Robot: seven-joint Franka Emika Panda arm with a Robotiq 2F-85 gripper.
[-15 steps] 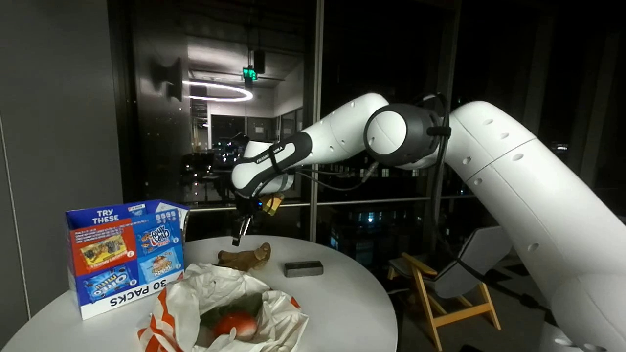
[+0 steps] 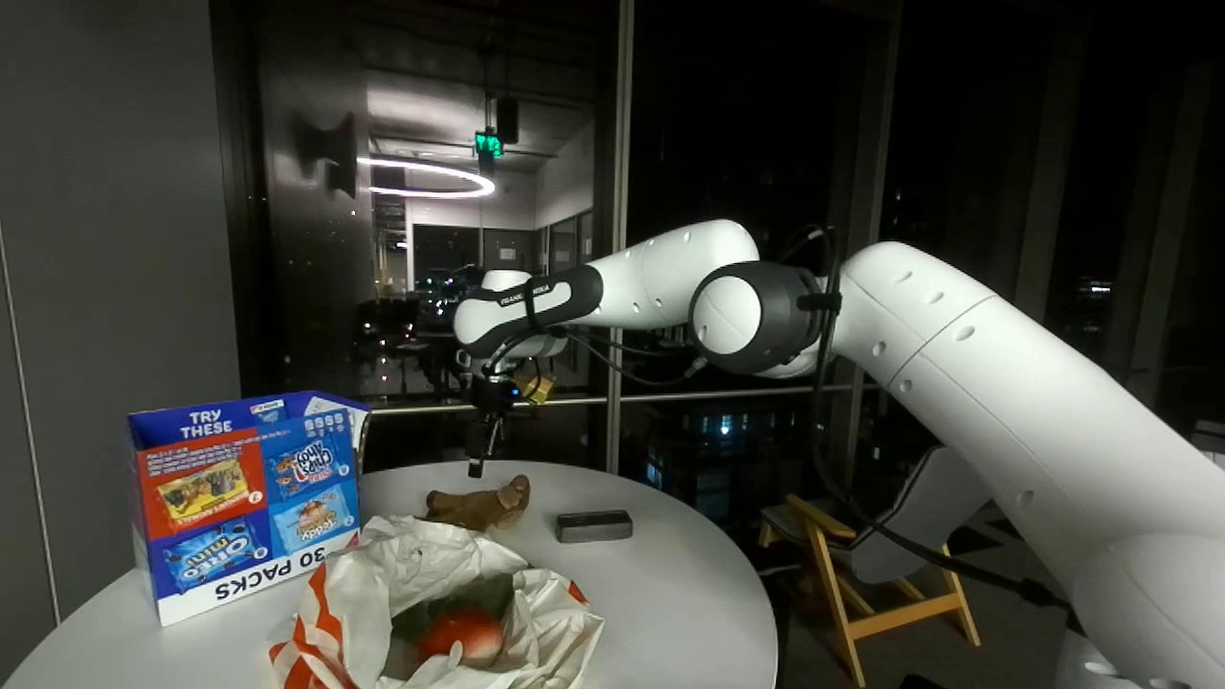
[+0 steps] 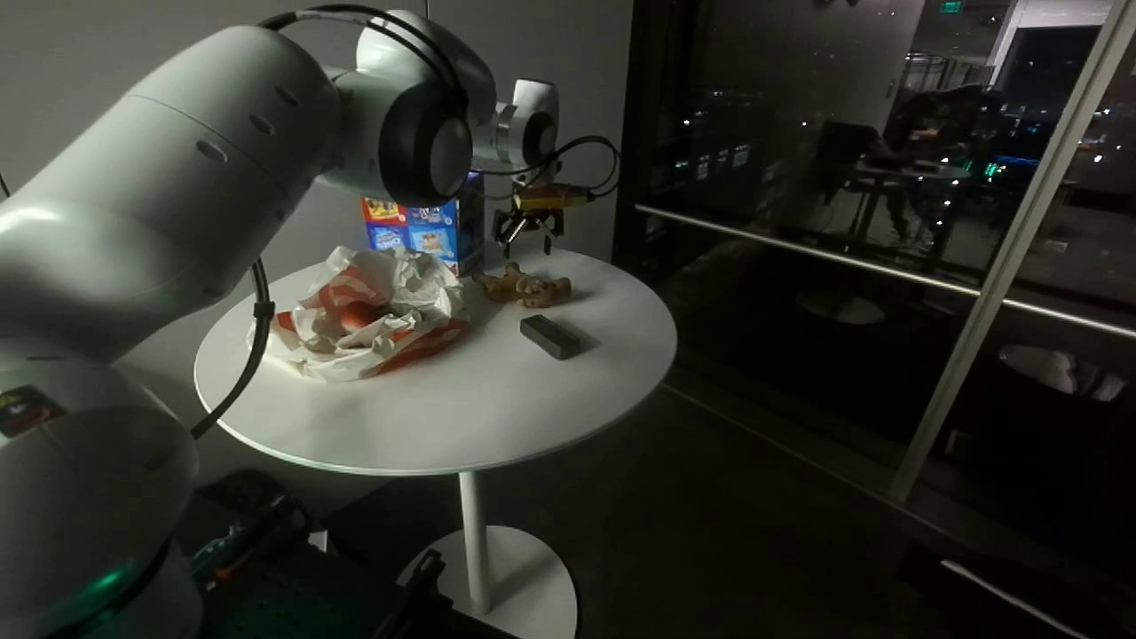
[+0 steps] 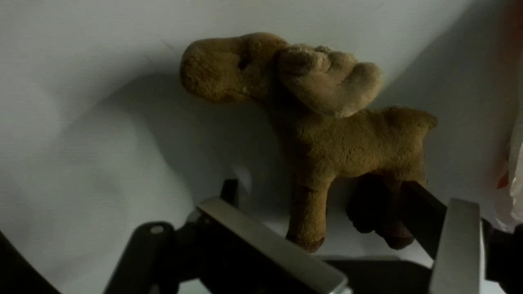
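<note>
A brown plush moose with lighter antlers lies on its side on the white round table. My gripper is above the far part of the table, over the toy's far side, its fingers pointing down. In exterior view 2 the gripper stands open over the plush, clear of it. The wrist view shows the two fingers wide apart, a metal-faced finger on the left and the other on the right. Between them and the camera's view of the table, the moose's legs show; nothing is gripped.
A crumpled white-and-orange paper bag holding a red round item lies nearer exterior view 1. A blue snack box stands beside it. A dark grey block rests near the moose, with bare tabletop around it.
The gripper has turned to point more steeply downward and shifted slightly right in exterior view 1. The arm's elbow is lower. The moose, bag, box and block have stayed put.
</note>
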